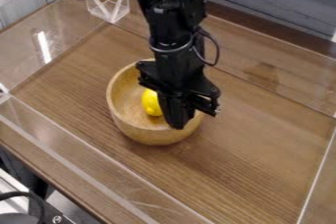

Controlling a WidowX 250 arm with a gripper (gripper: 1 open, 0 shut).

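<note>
A black robot arm reaches down from the top centre to a round light wooden bowl (132, 122) in the middle of the table. A yellow rounded object (151, 102) lies inside the bowl, partly covered by the gripper. My gripper (176, 118) is low over the right part of the bowl, in front of the yellow object. It looks shut; whether anything is between its fingertips cannot be seen.
The wooden table (250, 169) is clear to the right and front. A clear plastic item (108, 4) stands at the back left. Black cables lie at the lower left.
</note>
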